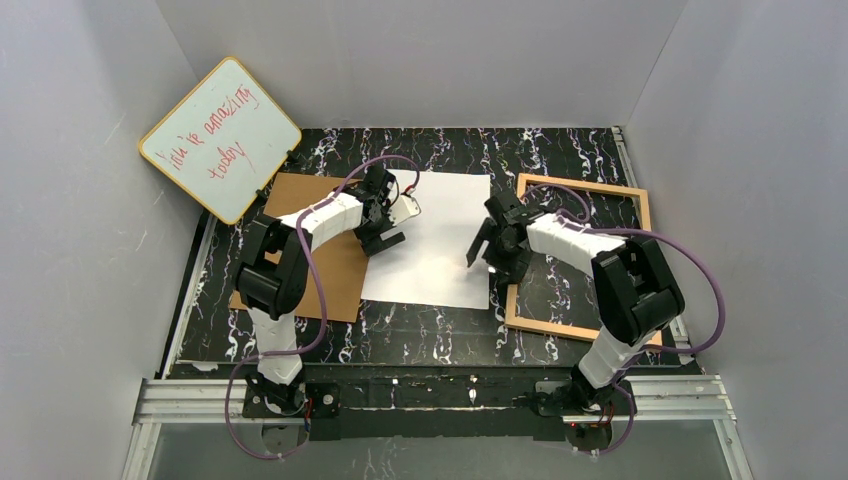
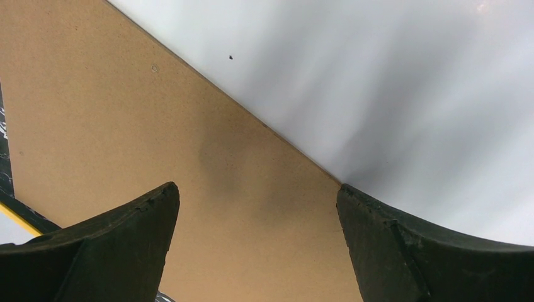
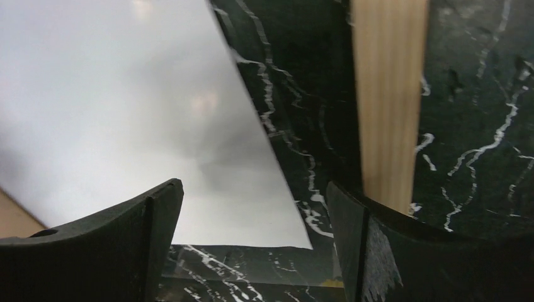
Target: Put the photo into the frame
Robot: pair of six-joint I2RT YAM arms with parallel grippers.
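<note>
A white sheet [image 1: 430, 265], seemingly the photo, lies flat in the middle of the table, its left edge along a brown backing board [image 1: 335, 285]. To the right lies the empty wooden frame [image 1: 555, 328], dark tabletop showing inside it. My left gripper is open above the seam of board and sheet, with nothing between its fingers. My right gripper is also open and empty, over the sheet's right edge near its lower right corner, close to the frame's left bar [image 3: 387, 100]. The right arm covers part of the frame in the top view.
A small whiteboard [image 1: 220, 140] with red writing stands at the back left. Grey walls [image 1: 430, 60] enclose the black marbled table [image 1: 420, 335]. A dark strip of table is clear in front of the sheet. Purple cables [image 1: 715, 300] run along both arms.
</note>
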